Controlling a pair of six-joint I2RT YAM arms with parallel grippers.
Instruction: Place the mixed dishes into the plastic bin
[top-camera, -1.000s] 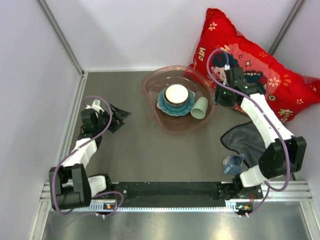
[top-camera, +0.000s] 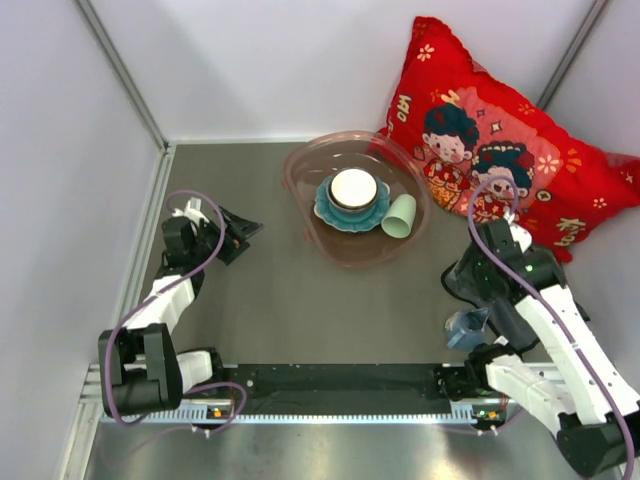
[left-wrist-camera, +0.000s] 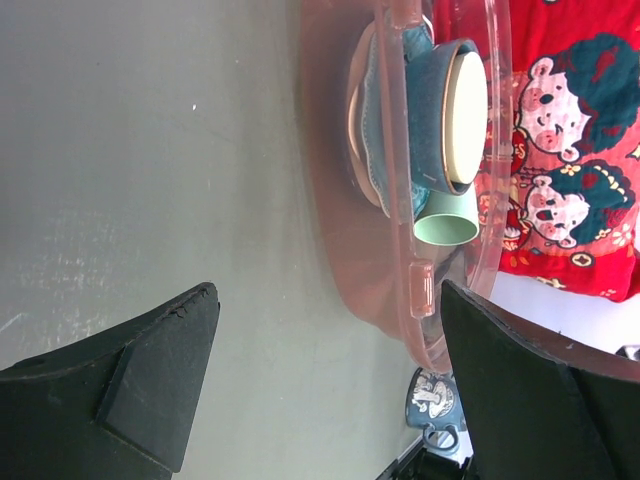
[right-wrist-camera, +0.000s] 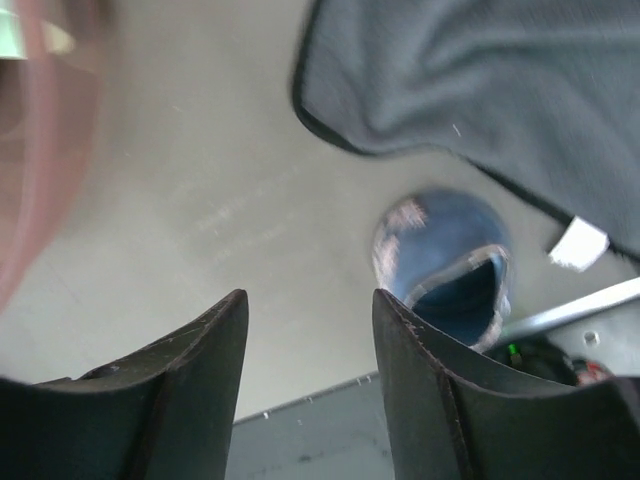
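Observation:
The clear pinkish plastic bin (top-camera: 310, 225) stands at the back middle of the table. In it are a scalloped teal plate (top-camera: 350, 222), a bowl with a cream inside (top-camera: 353, 188) on top of it, and a green cup (top-camera: 399, 216) on its side. A blue cup (top-camera: 467, 329) stands upright near the front right edge; the right wrist view shows its mouth, partly behind a finger (right-wrist-camera: 415, 375). My right gripper is open and empty, short of that cup. At the far left my left gripper stands open, nothing between its fingers.
A dark grey cloth (top-camera: 515, 322) lies at the right, partly under my right arm. Behind it leans a big red pillow (top-camera: 480, 130) against the wall. Bare table (top-camera: 330, 310) stretches in front of the bin and to its left.
My right arm has swung away from the bin's right side, toward the right and the front, and now covers part of the cloth. The left arm, bin and dishes have stayed put.

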